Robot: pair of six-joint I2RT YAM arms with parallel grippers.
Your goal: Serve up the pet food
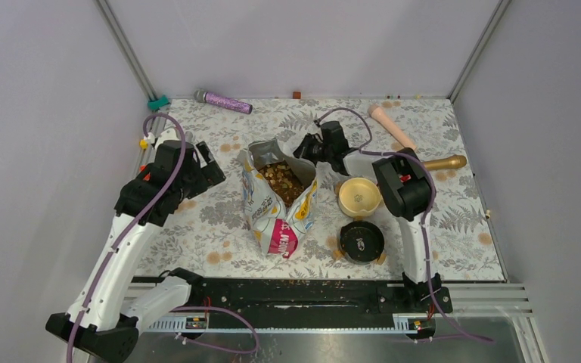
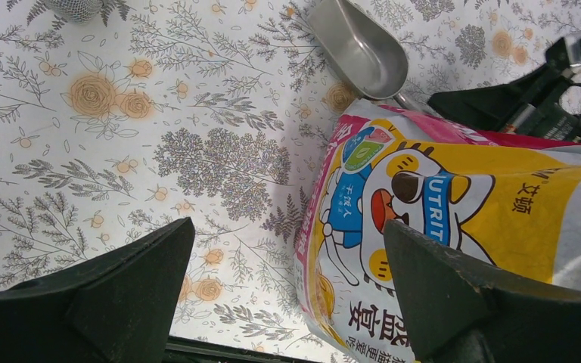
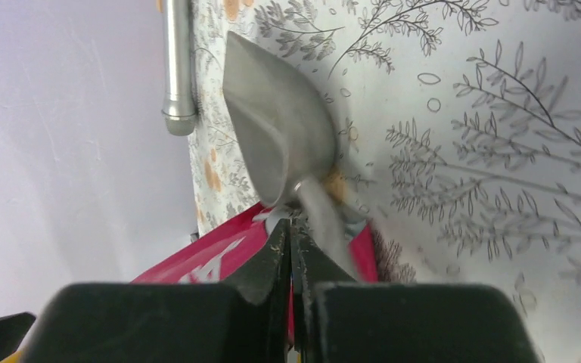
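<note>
The metal scoop (image 3: 287, 121) lies on the table behind the food bag (image 1: 261, 206), its handle running past the outside of my right fingers. My right gripper is shut with nothing between its fingertips. The left wrist view shows the scoop's bowl (image 2: 359, 53) too, near the bag's top edge; from the top I cannot make it out. Brown pet food (image 1: 281, 181) fills the open bag mouth. A cream bowl (image 1: 358, 209) and a black bowl (image 1: 361, 255) stand empty right of the bag. My left gripper is open beside the bag, holding nothing.
A purple microphone (image 1: 227, 103) lies at the back left. At the back right are a pink stick (image 1: 393, 127) and a gold one (image 1: 446, 162), the latter close to my right arm. Patterned cloth between left gripper and bag is bare.
</note>
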